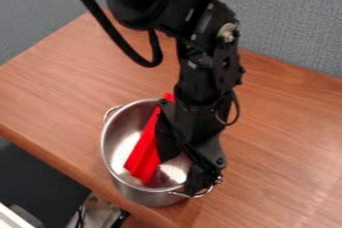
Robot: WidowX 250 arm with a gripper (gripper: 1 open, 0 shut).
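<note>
A steel pot [122, 132] with two wire handles stands near the table's front edge. Inside it lies a red elongated object [144, 154], partly hidden behind the black arm. My gripper [194, 177] is low over the right side of the pot, beside the red object. The arm hides whether anything is between its fingers and how far they are apart.
The wooden table [281, 142] is clear to the right and at the back left. A grey padded wall is behind it. Dark space and some hardware lie beyond the front left edge.
</note>
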